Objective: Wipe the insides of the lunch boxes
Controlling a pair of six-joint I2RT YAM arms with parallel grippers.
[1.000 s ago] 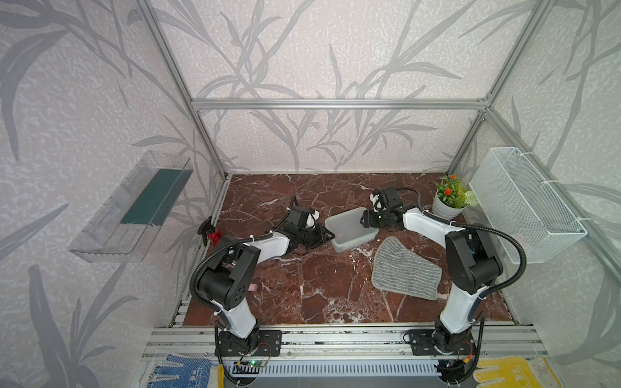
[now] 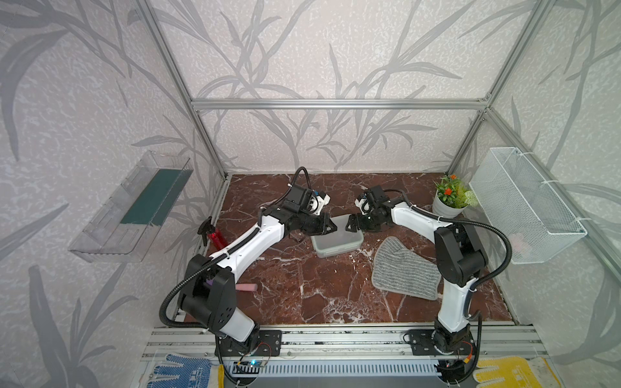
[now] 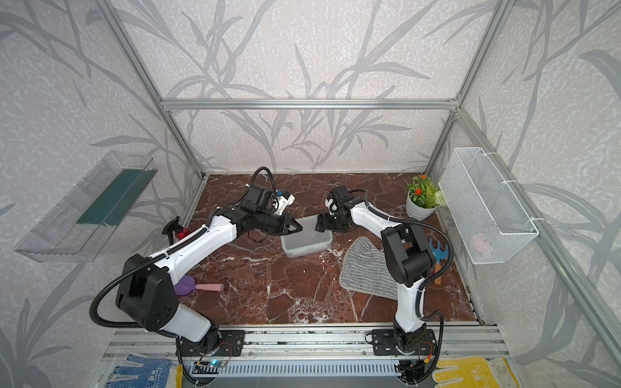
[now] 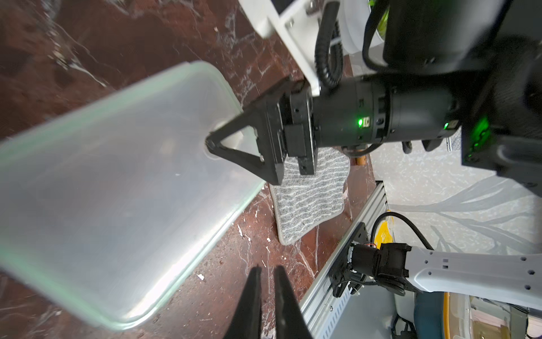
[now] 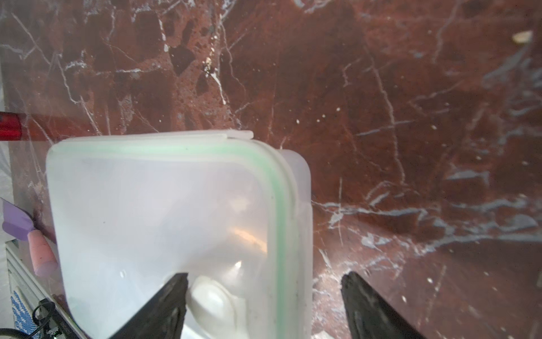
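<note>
A translucent lunch box with a pale green rim rests on the marbled table between my two grippers. Its flat, cloudy top, which looks like a lid, fills much of the left wrist view. My left gripper is partly open with nothing between its fingers, close to the left side of the box. At the opposite side, my right gripper stands wide open; the box's edge lies between its fingers, with a gap to the right finger. To the right, a grey striped cloth lies flat, untouched.
A red spray bottle and a purple spatula with a pink handle lie at the left. The potted plant is at the back right, near a white mesh basket. Free table lies in front of the box.
The box has shifted left and turned slightly. My right gripper has moved left with it. My left gripper has moved up.
</note>
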